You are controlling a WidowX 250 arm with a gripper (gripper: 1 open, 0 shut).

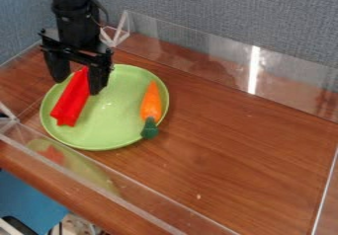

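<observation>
A green plate (113, 127) lies on the wooden table at the left. On its left side rests a red elongated object (70, 104), and on its right a carrot (150, 108) with orange body and green top. My black gripper (77, 68) hangs over the upper left of the plate, just above the red object's upper end; whether anything is between its fingers is unclear.
Clear plastic barriers edge the table (238, 160) along the back and front left. A white wire object (119, 32) stands behind the arm. The middle and right of the table are clear.
</observation>
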